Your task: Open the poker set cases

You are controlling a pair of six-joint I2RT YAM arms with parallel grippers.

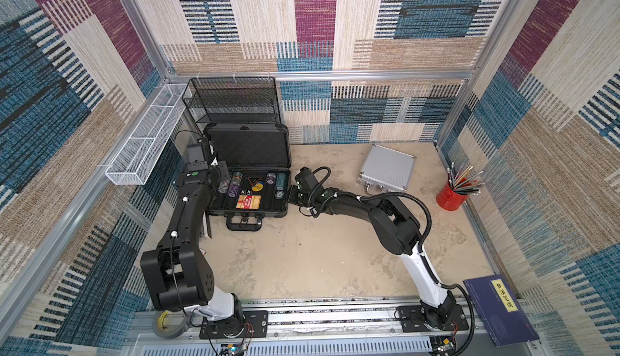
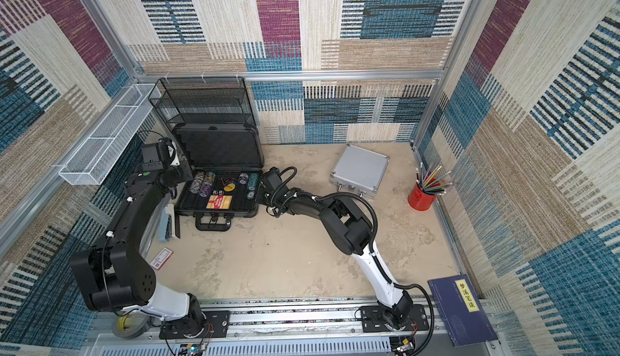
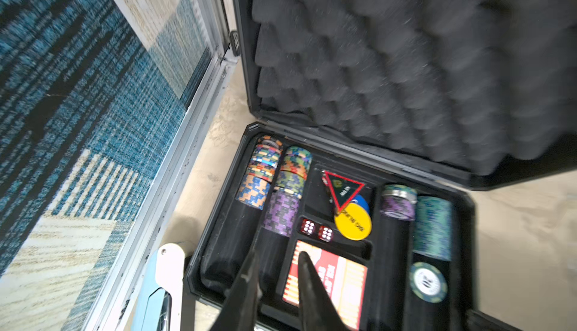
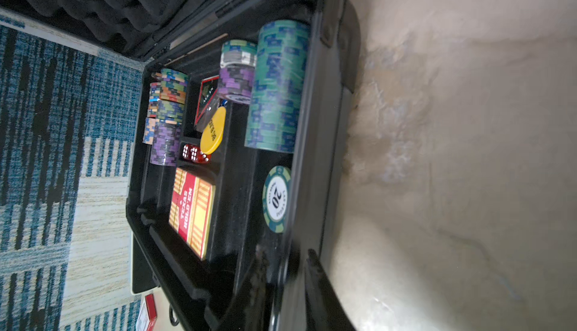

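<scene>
The black poker case (image 1: 248,213) lies at the left with its foam-lined lid (image 1: 250,147) raised. Chip stacks (image 3: 280,211), dice, a yellow disc and a card box (image 3: 325,277) fill its tray. Above the tray's front left part, my left gripper is open, its fingertips apart with nothing between them. My right gripper straddles the case's right wall (image 4: 318,132); whether it presses on that wall is unclear. At the back right stands a smaller silver case (image 1: 387,167), lid down, latches facing front.
A black wire rack (image 1: 233,97) stands behind the raised lid. A light blue and cream tool (image 3: 171,265) lies left of the poker case. At the right is a red pen cup (image 1: 450,198). The front middle of the table is clear.
</scene>
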